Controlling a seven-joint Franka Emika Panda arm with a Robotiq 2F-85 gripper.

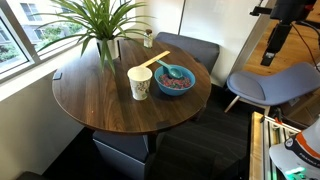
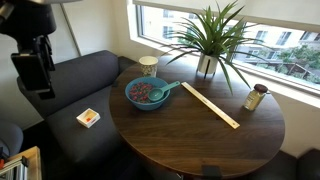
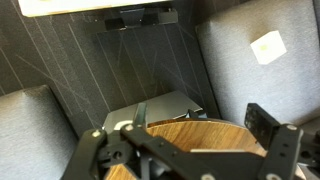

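My gripper is open, its two fingers wide apart in the wrist view with only floor and table edge showing between them. In exterior view 1 it hangs at the upper right, well clear of the round wooden table (image 1: 100, 105). A blue bowl (image 1: 175, 89) of small dark reddish pieces stands on the tabletop, and a teal spoon (image 1: 176, 71) rests in it. Beside the bowl stands a patterned paper cup (image 1: 140, 84). Behind them lies a flat, light wooden strip (image 2: 210, 104).
A potted plant (image 2: 209, 44) with long leaves stands by the window. Near it is a small lidded jar (image 2: 256, 97). Grey chairs (image 1: 272, 84) surround the table, one with a small whitish box (image 2: 88, 118) on its seat. The near tabletop is bare.
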